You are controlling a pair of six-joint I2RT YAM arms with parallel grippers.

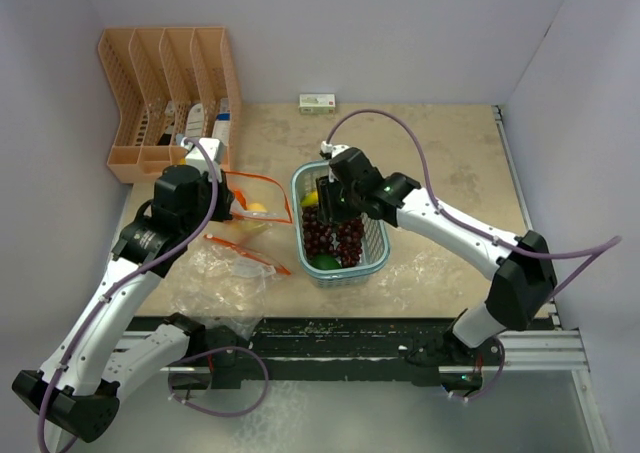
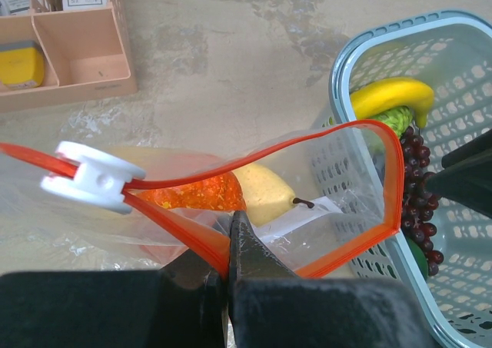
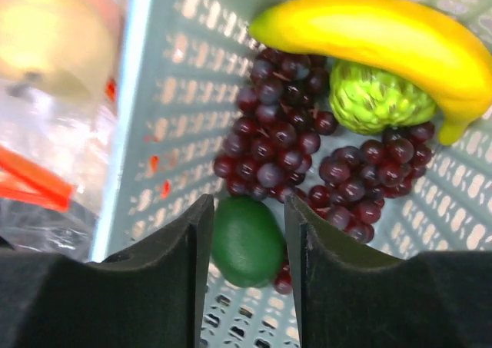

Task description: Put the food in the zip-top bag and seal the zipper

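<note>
My left gripper is shut on the red-edged rim of the clear zip bag (image 2: 346, 171), which holds an orange food item (image 2: 204, 190) and a pear (image 2: 261, 198). In the blue basket (image 3: 138, 117) lie a banana (image 3: 369, 37), a green custard apple (image 3: 377, 94), dark grapes (image 3: 269, 148) and a green round fruit (image 3: 246, 244). My right gripper hangs above the basket, part open, with nothing held between its fingers that shows.
A peach-coloured organizer (image 1: 150, 93) stands at the back left. A small box (image 1: 317, 103) sits at the back edge. The table's right part (image 1: 460, 153) is clear.
</note>
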